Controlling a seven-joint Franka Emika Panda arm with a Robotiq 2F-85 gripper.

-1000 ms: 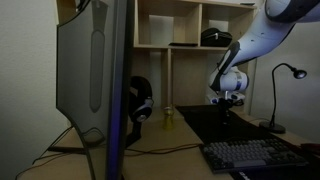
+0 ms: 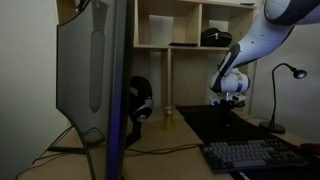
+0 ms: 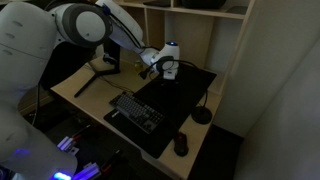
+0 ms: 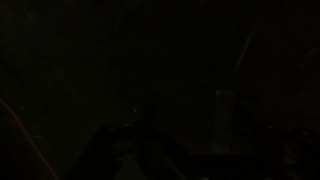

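My gripper [image 2: 226,112] points down low over the black desk mat [image 3: 190,95], toward the back of the desk. In exterior view 2 the wrist [image 3: 168,58] shows near the mat's far end, with the dark fingers lost against the black surface. The wrist view is almost entirely dark; whether anything lies between the fingers cannot be made out. How the fingers stand is not clear in any view.
A keyboard [image 2: 248,154] lies nearer the front, with a black mouse [image 3: 181,144] to its side. A desk lamp [image 3: 202,114] stands beside the mat. Headphones [image 2: 140,97] and a yellowish object [image 2: 168,118] stand left of the arm. A monitor [image 2: 93,80] blocks much of exterior view 1.
The arm stays in nearly the same place over the mat. Any movement at the gripper is too small and dark to make out.
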